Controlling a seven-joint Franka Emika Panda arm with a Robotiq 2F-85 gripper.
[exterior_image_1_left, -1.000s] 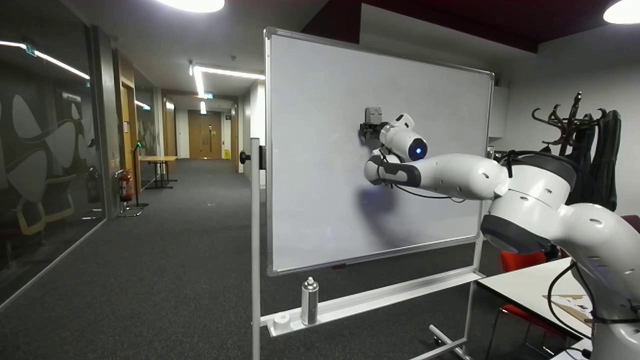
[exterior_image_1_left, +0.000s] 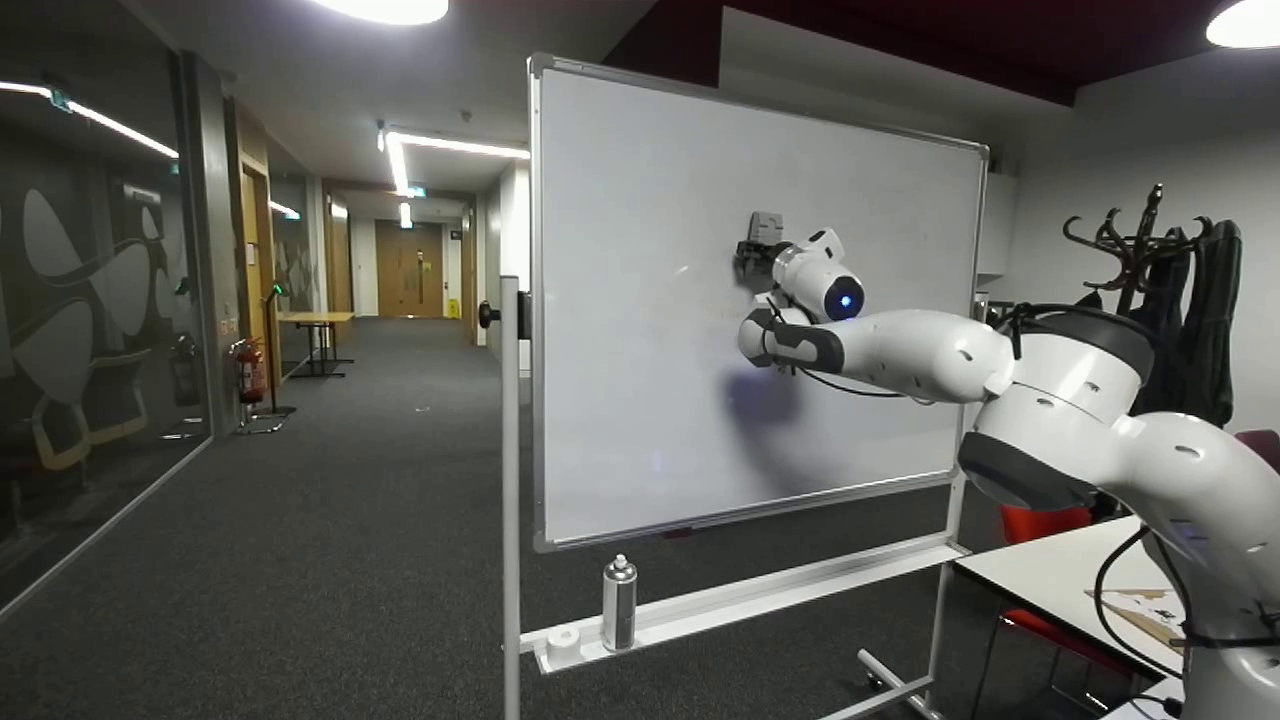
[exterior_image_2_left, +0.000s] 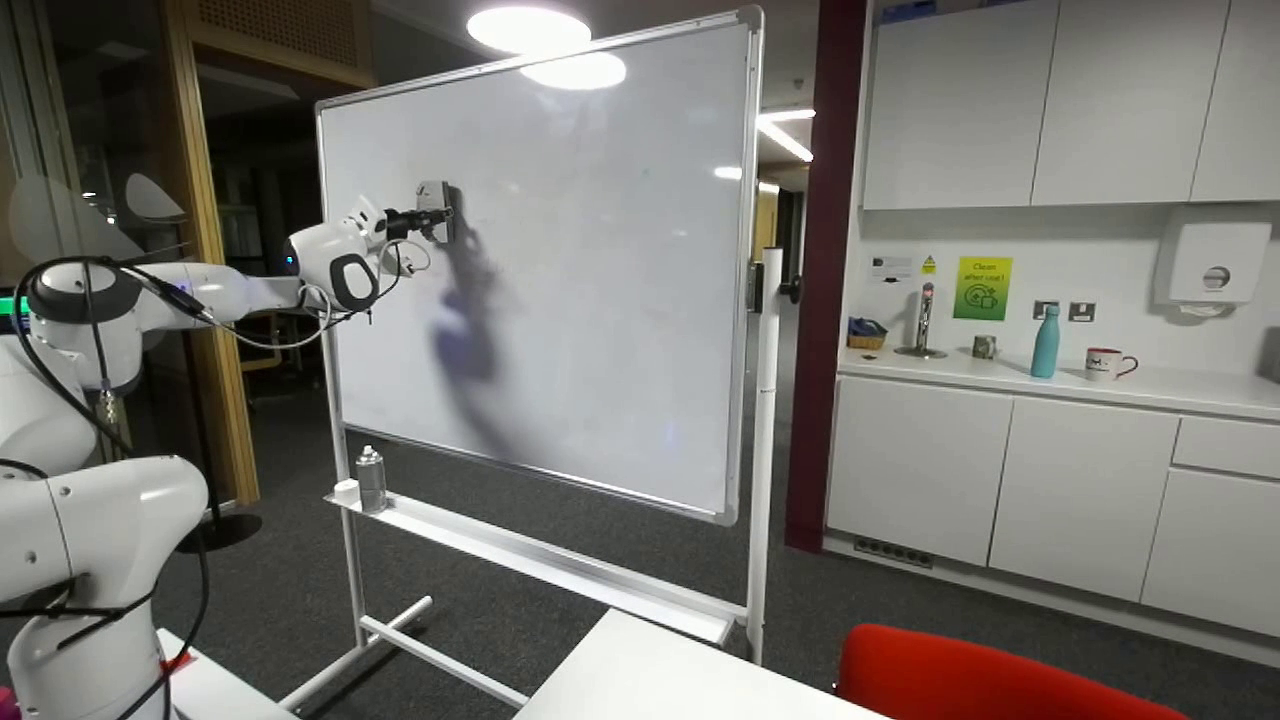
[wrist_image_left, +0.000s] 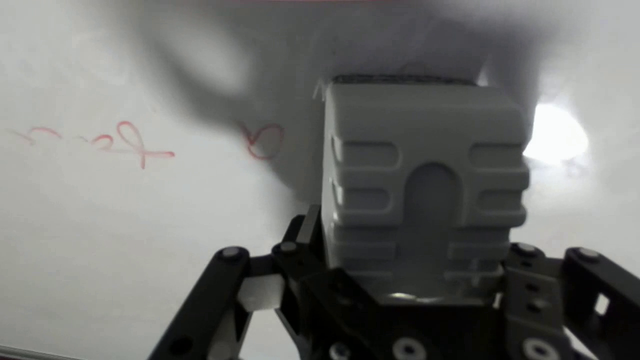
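A grey ribbed eraser (wrist_image_left: 429, 180) with a dark felt edge fills the right-centre of the wrist view. My gripper is shut on its lower part, one black finger (wrist_image_left: 303, 240) on each side. In the first exterior view the eraser (exterior_image_1_left: 765, 228) is at the whiteboard (exterior_image_1_left: 648, 360), in the upper middle. Whether its felt touches the surface everywhere cannot be told. Red marker strokes (wrist_image_left: 265, 142) show just left of the eraser in the wrist view, with further red marks (wrist_image_left: 141, 147) beyond. What lies behind the eraser is hidden.
A spray can (exterior_image_1_left: 619, 604) and a white roll (exterior_image_1_left: 563, 646) stand on the ledge (exterior_image_1_left: 768, 604) below the board. A white table (exterior_image_2_left: 684, 672) and red chair (exterior_image_2_left: 996, 672) are near the board's foot. Most of the board's face is unobstructed.
Arm, gripper and eraser have shifted slightly right across the board in the first exterior view. The eraser stays in the gripper; the can and roll have not moved.
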